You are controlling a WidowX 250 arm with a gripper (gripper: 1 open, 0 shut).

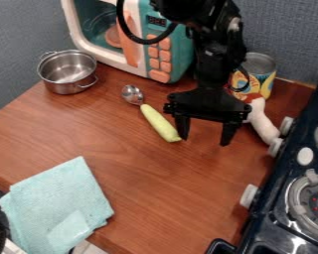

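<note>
My black gripper [203, 133] hangs over the wooden counter at centre right, its two fingers pointing down and apart, with nothing visible between them. Just left of it a small metal spoon with a pale yellow handle [158, 122] lies on the counter. Behind the gripper, to the right, stands a partly hidden can [260, 67] with a red and yellow label, and a white soft toy lies on the counter in front of it.
A teal toy microwave [159, 60] with closed door stands at the back, a steel pot [68, 71] at left. A folded cloth [57, 206] lies front left, a black stove [298, 189] at right. The counter's middle is clear.
</note>
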